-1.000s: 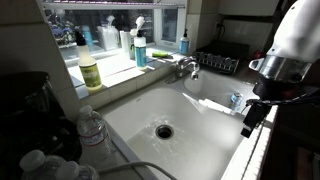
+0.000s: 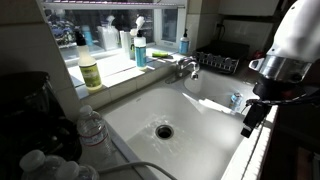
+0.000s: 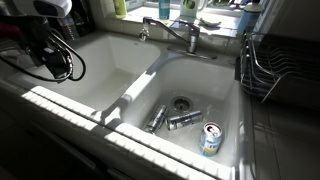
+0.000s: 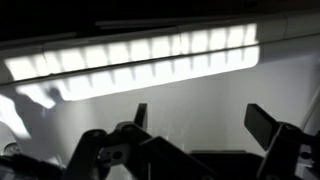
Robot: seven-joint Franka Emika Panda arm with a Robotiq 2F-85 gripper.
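My gripper stands open in the wrist view, its two dark fingers wide apart and nothing between them. Below it is the white surface of the double sink. From the side, the gripper hangs over the front of the left basin. Inside the right basin, an upright blue and white can stands near two silver cans, one lying by the drain and another tilted against the basin's side. In the first exterior view, only one can shows clearly.
The left basin is empty. A faucet rises at the sink's back. Bottles, among them a yellow one, line the sill. Clear plastic bottles stand at the left, and a wire dish rack is right of the sink.
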